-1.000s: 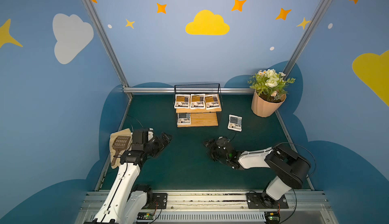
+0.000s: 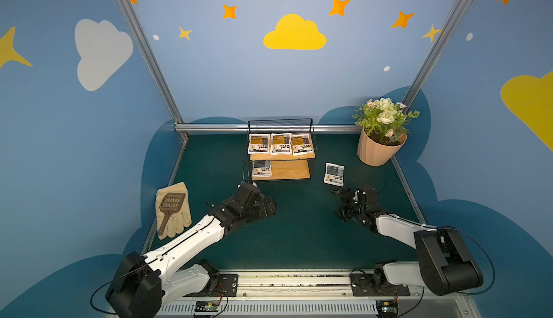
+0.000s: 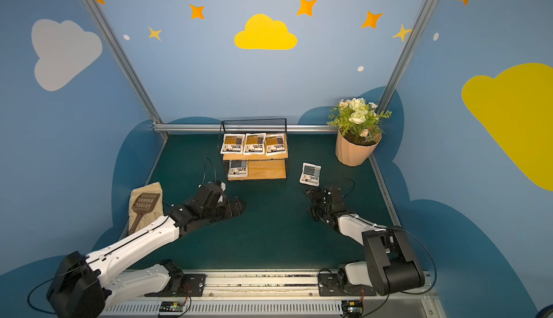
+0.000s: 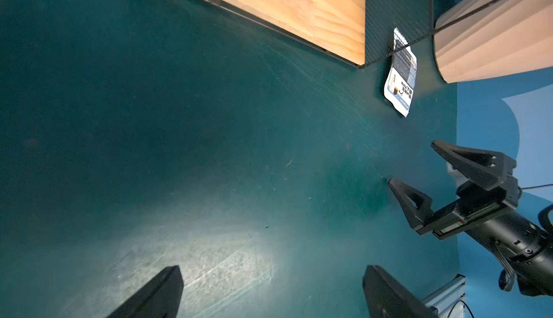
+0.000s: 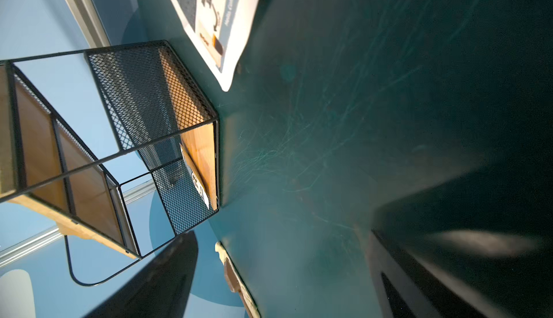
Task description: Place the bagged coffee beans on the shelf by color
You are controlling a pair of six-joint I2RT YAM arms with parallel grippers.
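Three yellow-labelled coffee bags (image 2: 281, 143) stand side by side on the upper tier of the two-tier shelf (image 2: 295, 170). One grey-labelled bag (image 2: 262, 169) is at the left end of the lower tier, with bare wood to its right. Another grey-labelled bag (image 2: 334, 174) lies on the table to the right of the shelf; its lower part shows at the top of the right wrist view (image 5: 221, 24). Just in front of that loose bag, my right gripper (image 2: 341, 204) is open and empty. My left gripper (image 2: 270, 207), open with nothing between its fingers, hovers in front of the shelf.
A flower pot (image 2: 380, 147) stands at the back right, behind the loose bag. At the left, a glove (image 2: 181, 214) lies with a brown slotted spatula (image 2: 171, 204) on it. The table between the two grippers is clear.
Both arms have moved rightward. My left gripper has come from the left side to in front of the shelf, and my right gripper has shifted right towards the loose bag. The bags have stayed put.
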